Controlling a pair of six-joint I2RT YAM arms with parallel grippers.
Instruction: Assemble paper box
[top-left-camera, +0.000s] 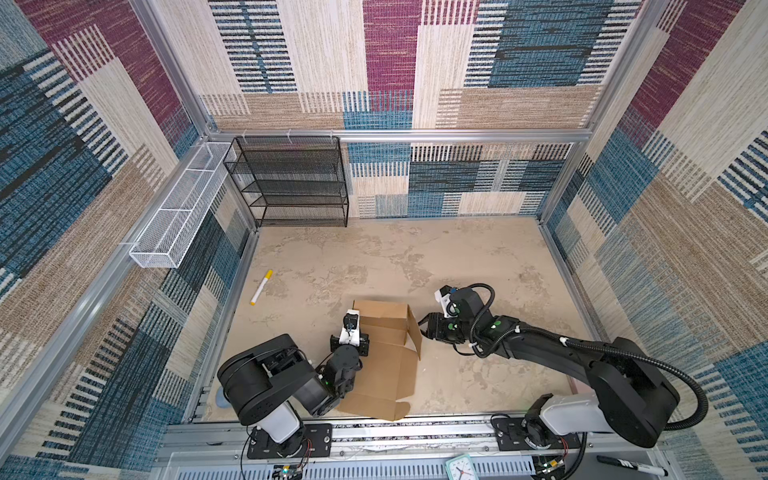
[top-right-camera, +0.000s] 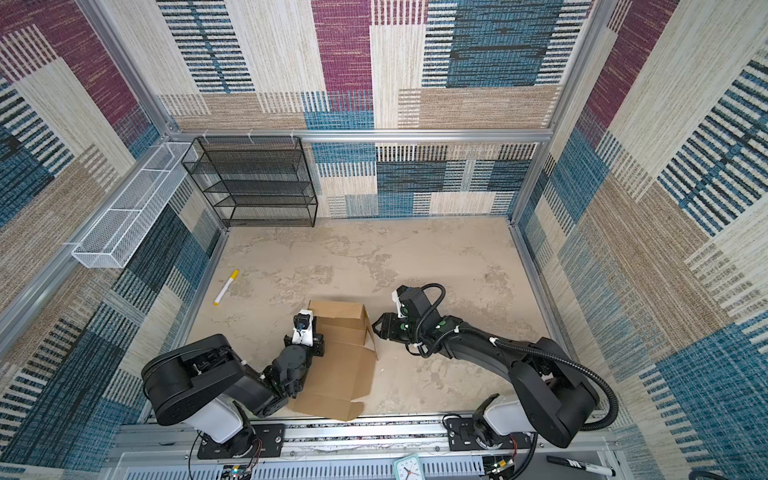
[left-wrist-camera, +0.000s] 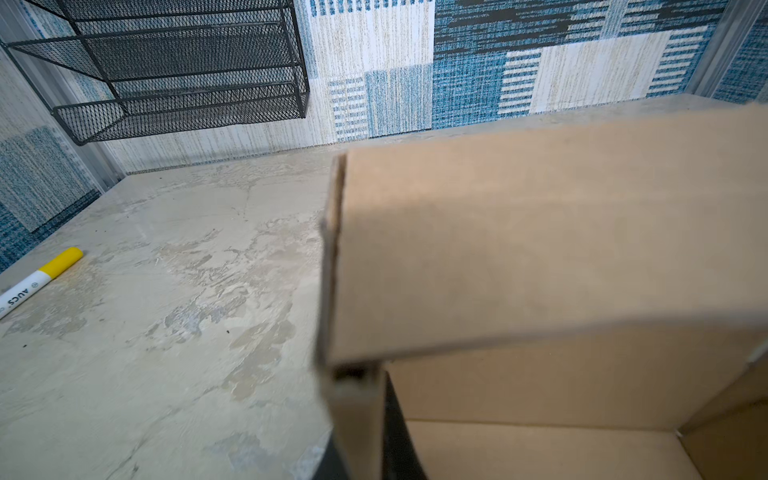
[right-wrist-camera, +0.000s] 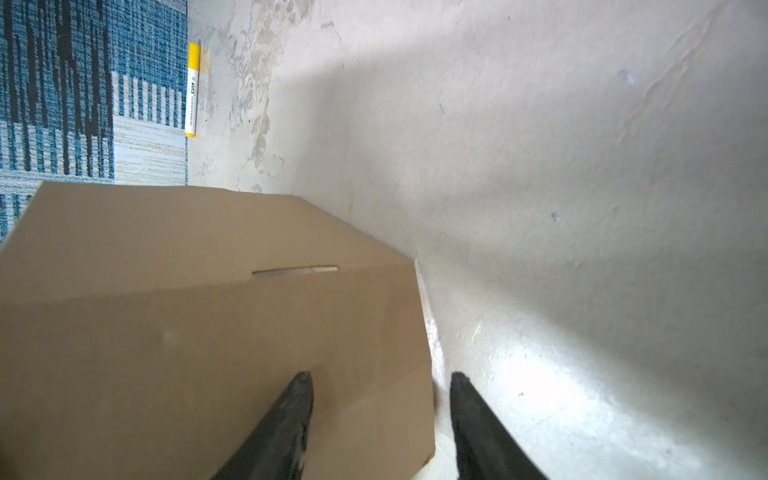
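Observation:
The brown paper box (top-left-camera: 385, 368) lies part folded on the table, its back end raised and its front panel flat. At its left side, my left gripper (top-left-camera: 350, 340) is shut; in the left wrist view a cardboard edge (left-wrist-camera: 357, 416) stands between its dark fingers, whose tips are mostly hidden. My right gripper is at the right side of the back end, fingers part open. Its fingers (right-wrist-camera: 289, 424) stand in front of the upright right flap (right-wrist-camera: 368, 352), whose outer edge shows in the gap. Contact there cannot be told.
A yellow-capped marker (top-left-camera: 261, 287) lies at the left of the table. On the back wall hangs a black wire rack (top-left-camera: 292, 182), and a white wire basket (top-left-camera: 180, 209) hangs on the left wall. The table (top-left-camera: 448, 256) is bare behind the box.

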